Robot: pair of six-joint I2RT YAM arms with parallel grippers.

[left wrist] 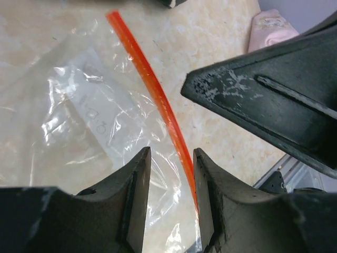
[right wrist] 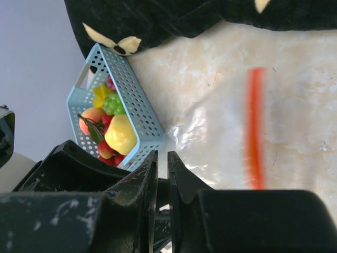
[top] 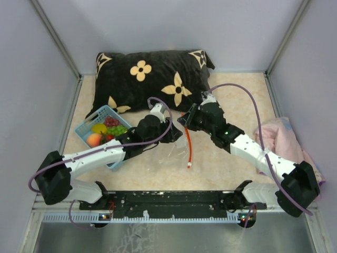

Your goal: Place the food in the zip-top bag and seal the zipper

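Note:
A clear zip bag (left wrist: 95,126) with an orange zipper strip (top: 188,147) hangs between my grippers in the middle. My left gripper (top: 179,135) is at its lower part; in the left wrist view its fingers close near the strip, shut on the bag. My right gripper (top: 183,119) sits above, near the strip's upper end; in the right wrist view its fingertips are close together, and whether they hold anything is unclear. The blue basket (right wrist: 139,100) at the left holds plastic fruit, including grapes, a peach and a yellow fruit.
A dark floral pillow (top: 147,79) lies along the back wall. A pink cloth (top: 284,142) is at the right edge. Light table surface (top: 231,174) is clear at the front right.

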